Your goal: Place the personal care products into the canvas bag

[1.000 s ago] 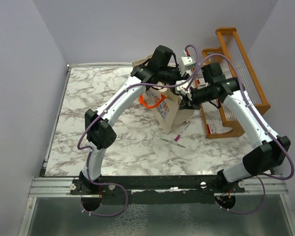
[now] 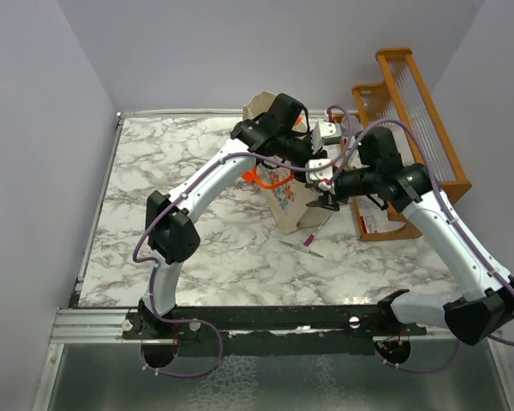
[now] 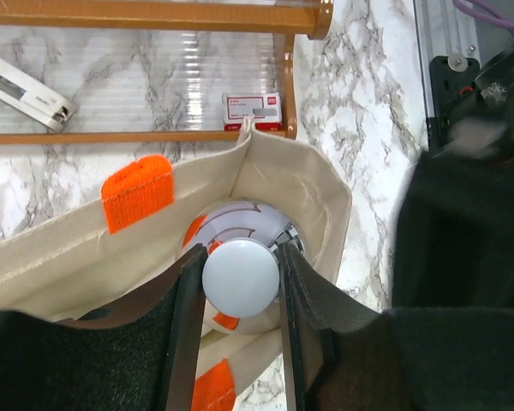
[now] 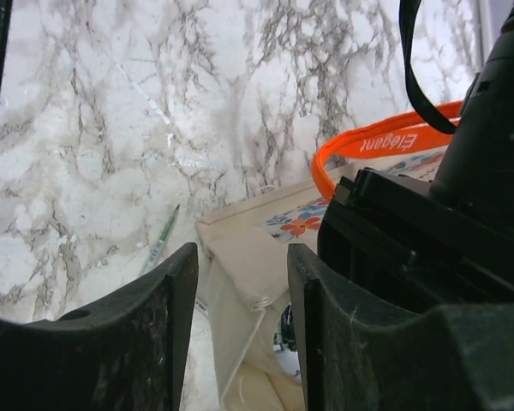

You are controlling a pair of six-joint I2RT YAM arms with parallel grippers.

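Observation:
A canvas bag [image 2: 283, 195] with orange handles stands at back centre, largely under both arms. In the left wrist view my left gripper is shut on a white round-topped product [image 3: 240, 276] over the bag's opening; its shiny, rounded body [image 3: 244, 221] shows below the top. My right gripper stands part open beside the bag's folded side [image 4: 244, 342], with no product visible between its fingers; the left gripper's dark body fills the right of the right wrist view.
A wooden rack [image 2: 445, 154] lies at the right with small boxes [image 3: 251, 109] in it. Pens [image 2: 300, 249] lie in front of the bag. The left and front of the table are clear.
The right arm has shifted toward the front and right. The left arm and the bag's top have moved slightly toward the front.

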